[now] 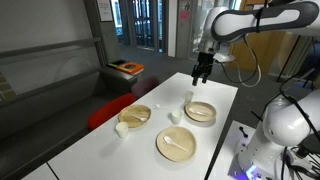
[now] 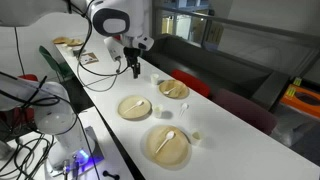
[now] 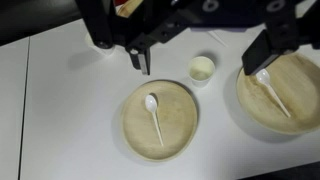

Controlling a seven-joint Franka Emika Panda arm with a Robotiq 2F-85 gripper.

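Note:
My gripper (image 1: 208, 77) hangs high above the white table, open, with nothing between its fingers. In the wrist view the fingers stand wide apart around the gripper's centre (image 3: 200, 55). Below them lies a round tan plate (image 3: 177, 132) with a white spoon (image 3: 154, 118) on it. A pale cup (image 3: 202, 68) stands beside that plate, and a second tan plate (image 3: 290, 118) with a white spoon (image 3: 272, 88) lies to the right. Exterior view 2 shows three plates, including the large near one (image 2: 180, 158), and three cups, one of them a cup (image 2: 196, 137) to its right.
A dark sofa (image 1: 50, 95) and a red seat (image 1: 112, 108) border the table's far side. An orange-brown item (image 1: 128, 66) lies beyond it. Bare tabletop (image 2: 245, 150) extends at the right in exterior view 2.

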